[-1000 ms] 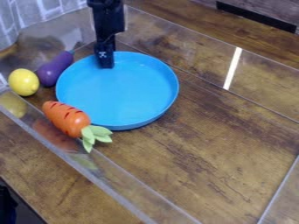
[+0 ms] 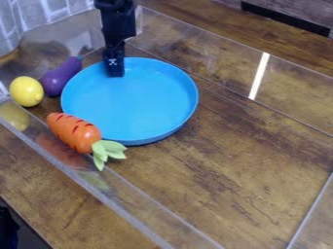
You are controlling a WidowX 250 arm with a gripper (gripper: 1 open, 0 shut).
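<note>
A black gripper [image 2: 113,66] hangs down at the back rim of a round blue plate [image 2: 129,105]. It is small and dark in this view; the space between its fingers is hard to make out, and I see no object held in it. Left of the plate lie a purple eggplant [image 2: 60,76] and a yellow lemon-like object [image 2: 26,91]. An orange carrot with green leaves [image 2: 77,133] lies at the plate's front left.
A clear plastic sheet or wall [image 2: 143,219] runs along the left and front. The wooden surface [image 2: 247,146] to the right of the plate is bare. A tiled wall stands at the back left.
</note>
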